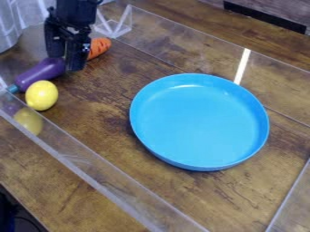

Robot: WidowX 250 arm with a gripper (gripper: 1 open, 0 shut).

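My black gripper (pixel 72 51) is open at the upper left, just above the back end of a purple eggplant (pixel 39 76). An orange carrot (pixel 98 45) lies behind and right of the gripper, partly hidden by it. A yellow lemon (pixel 42 94) sits in front of the eggplant. A large round blue plate (pixel 198 120) occupies the centre right.
Clear plastic walls border the wooden surface (pixel 133 181) on the left and right. A pale cylindrical object (pixel 7 23) stands at the top left corner. The floor between the lemon and the plate is bare.
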